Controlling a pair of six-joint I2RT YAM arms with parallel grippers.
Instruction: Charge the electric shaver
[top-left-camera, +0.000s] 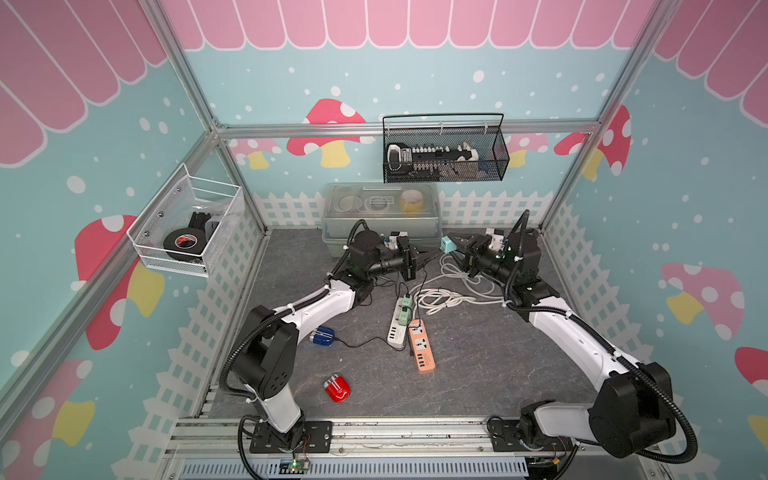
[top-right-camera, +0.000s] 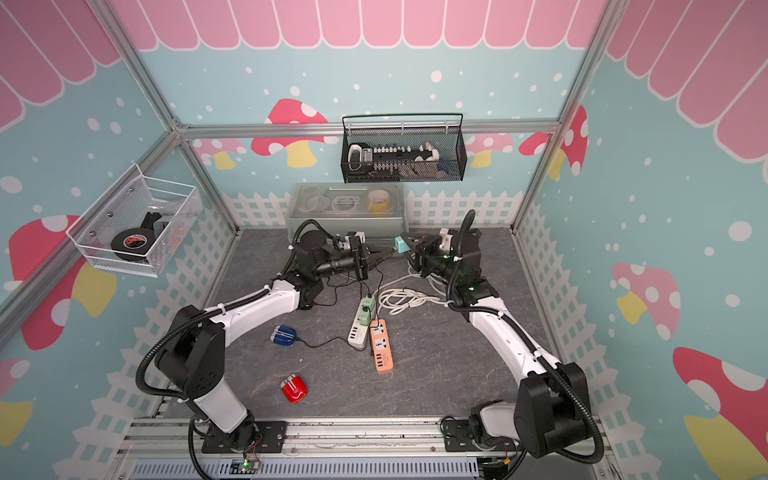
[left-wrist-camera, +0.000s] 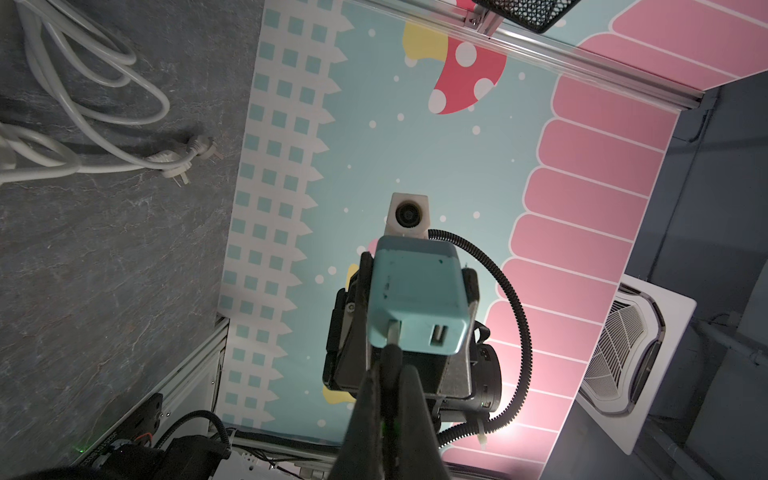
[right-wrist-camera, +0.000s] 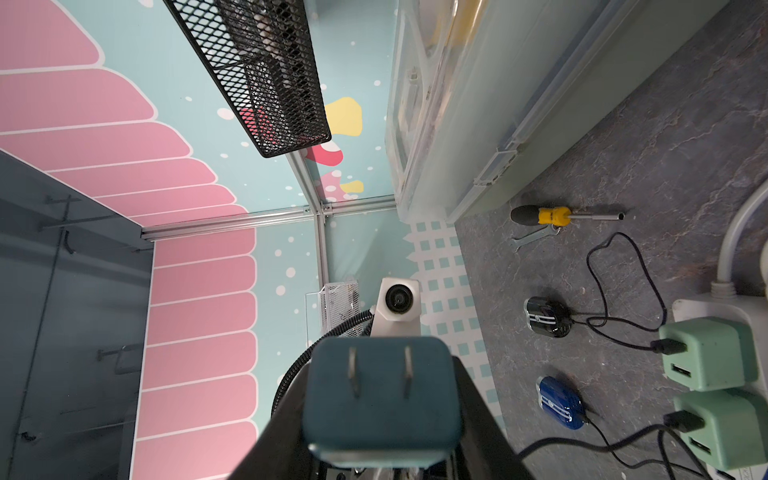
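A light-blue USB charger (left-wrist-camera: 420, 280) is gripped in my right gripper (top-left-camera: 454, 243); its two ports face my left hand in the left wrist view, and its two prongs show in the right wrist view. My left gripper is shut on a black cable plug (left-wrist-camera: 390, 358). The plug's metal tip (left-wrist-camera: 393, 330) lines up with the left port; whether it has entered cannot be told. Near the front left of the table lies a red shaver (top-left-camera: 337, 388). A blue shaver (right-wrist-camera: 561, 402) and a black shaver (right-wrist-camera: 548, 317) trail dark cables.
A white power strip (top-left-camera: 397, 331) carries green chargers (right-wrist-camera: 709, 353). Beside it lies an orange strip (top-left-camera: 421, 346). White cable coils (top-left-camera: 442, 301) and a lidded bin (top-left-camera: 382, 214) are behind. The front right table is bare.
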